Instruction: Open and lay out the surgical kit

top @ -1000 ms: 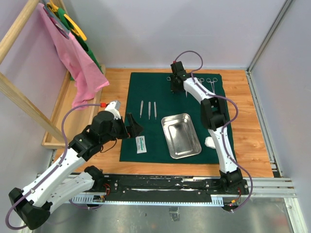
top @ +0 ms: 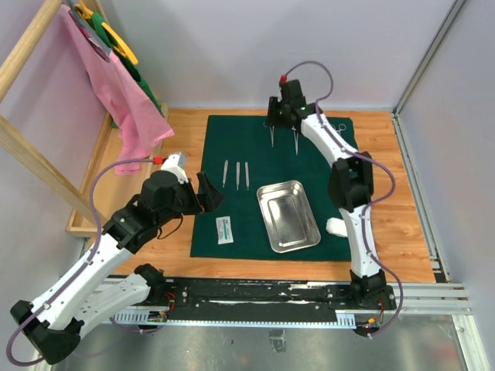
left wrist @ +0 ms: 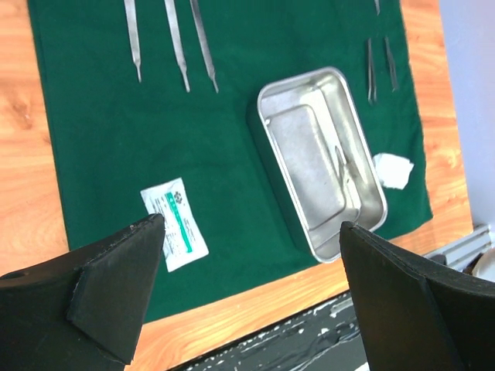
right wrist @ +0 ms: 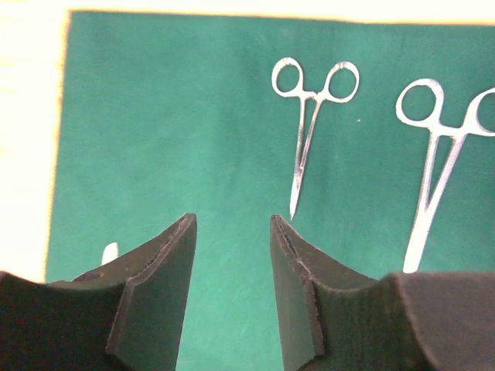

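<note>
On the green cloth (top: 232, 154), scissor-handled clamps lie along the far edge. In the right wrist view a smaller clamp (right wrist: 298, 154) lies flat, tip toward me, and a larger clamp (right wrist: 427, 201) lies to its right. My right gripper hovers over the cloth, fingers apart, nothing between them; the smaller clamp's tip is just beyond its right fingertip. Over the cloth's left side, my left gripper stands open and empty. Three slim handles (top: 237, 175) lie side by side. A white packet (left wrist: 176, 224) lies near the front left.
A metal tray (left wrist: 294, 185) stands at the cloth's middle front, empty. White gauze (left wrist: 393, 170) lies to its right. Pink cloth (top: 124, 100) hangs from a wooden frame on the left. Bare cloth surrounds the handles.
My right gripper has risen and backed away from the clamps, which now show below it. The left arm has shifted slightly left. Tray, handles and packet stay put.
</note>
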